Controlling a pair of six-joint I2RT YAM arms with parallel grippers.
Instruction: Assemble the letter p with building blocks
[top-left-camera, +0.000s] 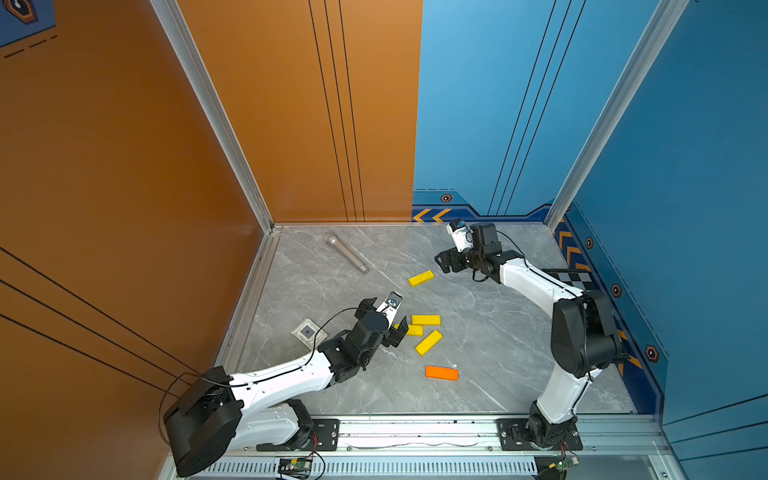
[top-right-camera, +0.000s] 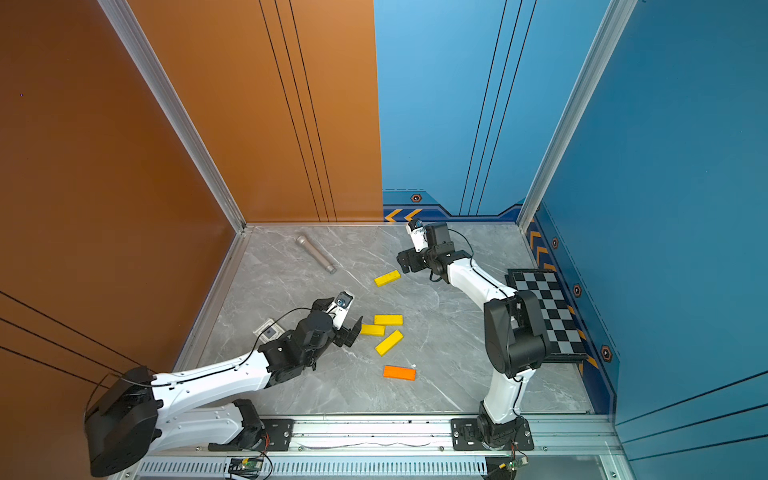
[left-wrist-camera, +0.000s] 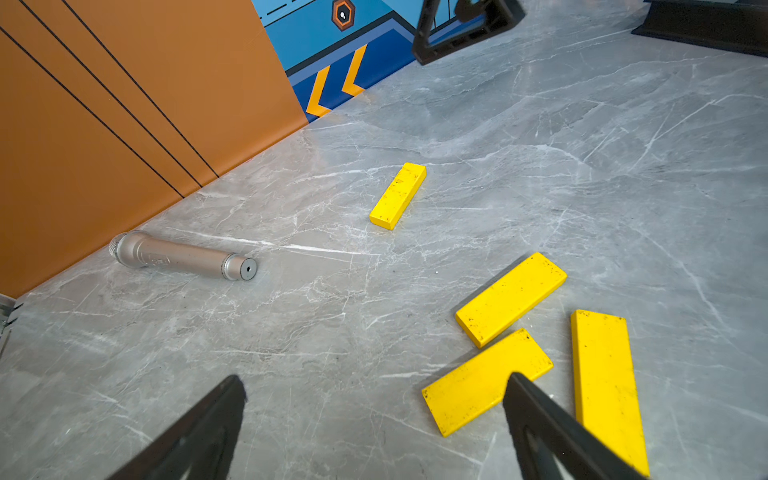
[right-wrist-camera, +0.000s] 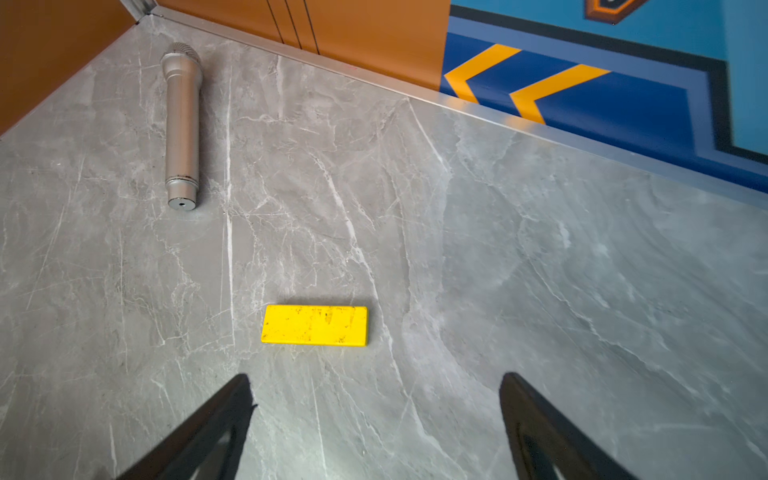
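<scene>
Separate from the rest, one yellow block (right-wrist-camera: 314, 325) lies toward the back, below and left of my open right gripper (top-left-camera: 445, 264) in the top left view. Three more yellow blocks form a loose group mid-table: a rear one (top-left-camera: 426, 320), a left one (left-wrist-camera: 486, 381) partly behind a left gripper finger, and a slanted one (top-left-camera: 429, 342). An orange block (top-left-camera: 441, 373) is nearest the front. My left gripper hovers open at the group's left, its fingers apart with tabletop and the end of a yellow block between them. Between the right gripper's fingers in its wrist view is bare grey surface.
A silver microphone (top-left-camera: 348, 253) lies at the back left. A small pale square item (top-left-camera: 309, 332) sits beside the left arm. The checkered board (top-right-camera: 549, 312) stands at the right wall. Open grey tabletop (top-left-camera: 496, 344) stretches right of the blocks.
</scene>
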